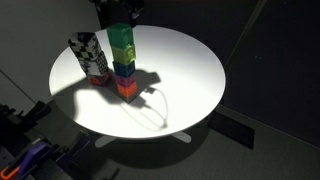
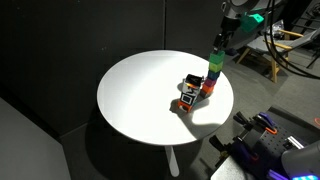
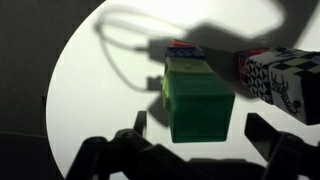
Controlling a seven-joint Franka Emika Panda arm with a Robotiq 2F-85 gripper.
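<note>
A tower of several coloured cubes stands on the white round table, with a green cube on top, then yellow-green, blue, purple and orange. My open gripper has its two fingers apart on either side of the green cube in the wrist view, but whether they are level with it I cannot tell. Beside the tower stands a black-and-white checkered stack, with red at its base. At the right of the wrist view, this stack lies close to the right finger. In exterior view 1, a dark shape shows behind the tower's top.
The round table has wide bare room away from the two stacks. The coloured tower stands near the table's right side in exterior view 2. Cables and dark equipment lie beyond the table at the lower right.
</note>
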